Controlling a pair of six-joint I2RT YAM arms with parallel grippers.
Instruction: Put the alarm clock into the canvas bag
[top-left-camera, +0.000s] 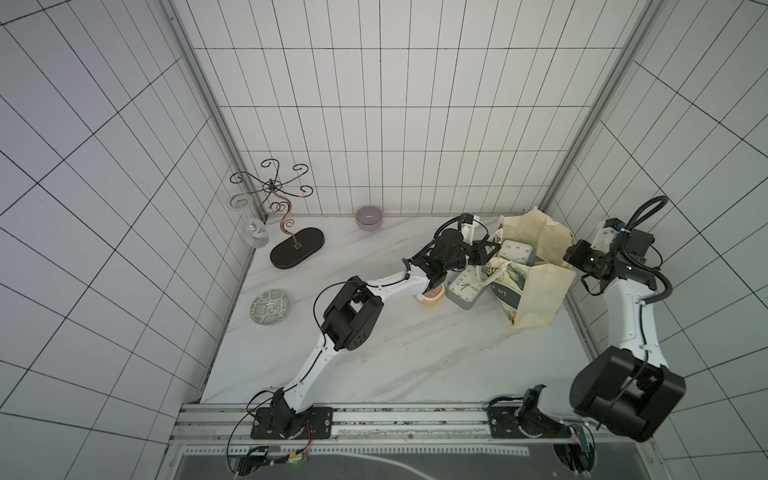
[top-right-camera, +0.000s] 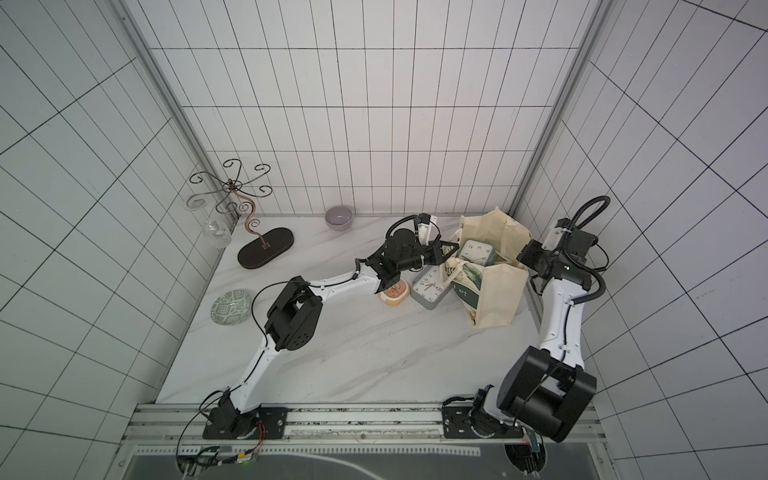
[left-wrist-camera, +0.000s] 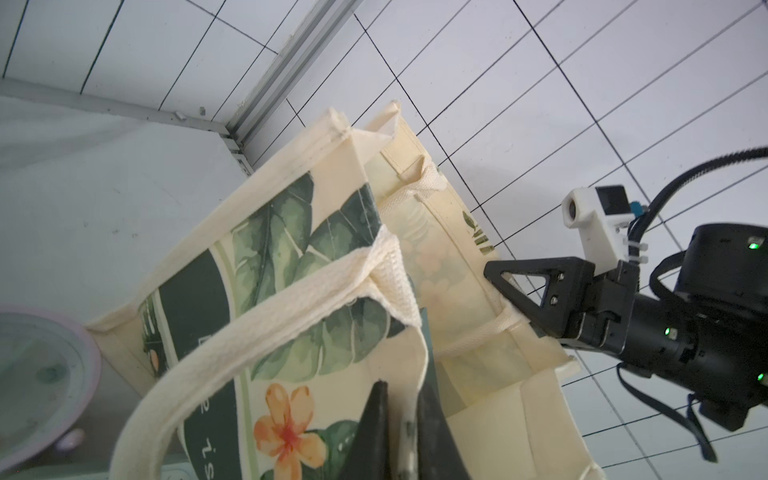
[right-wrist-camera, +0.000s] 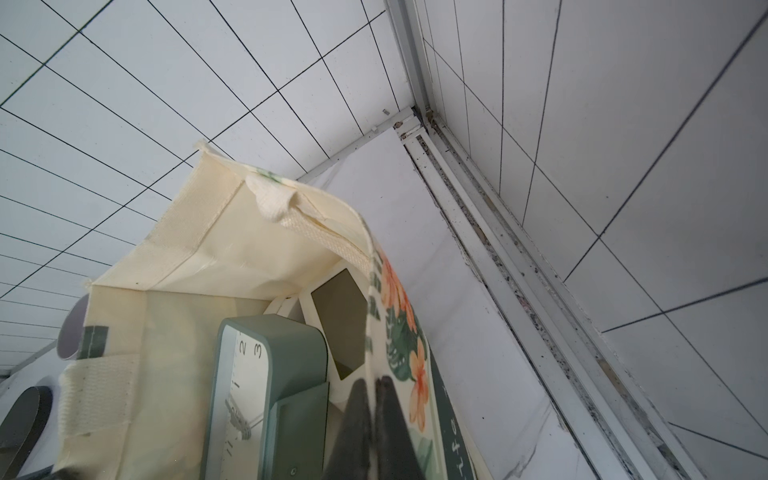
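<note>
A cream canvas bag (top-left-camera: 546, 292) with leaf and flower print stands at the table's right side, its mouth spread. Inside it a teal-framed alarm clock (right-wrist-camera: 241, 392) leans, white face showing, also visible in both top views. My right gripper is shut on the bag's right rim. From the left, my left gripper has its fingers parted around the near edge of the bag, beside its looped handle (left-wrist-camera: 264, 320). A similar grey-green clock (top-left-camera: 466, 286) lies face up on the table beside the bag. The bag's floor is largely hidden.
A round orange-faced clock (top-left-camera: 432, 294) sits left of the grey-green clock, partly behind the left arm. Farther left are a green plate (top-left-camera: 269, 307), a purple bowl (top-left-camera: 369, 217) and a scrolled metal stand (top-left-camera: 297, 248). The front of the table is clear.
</note>
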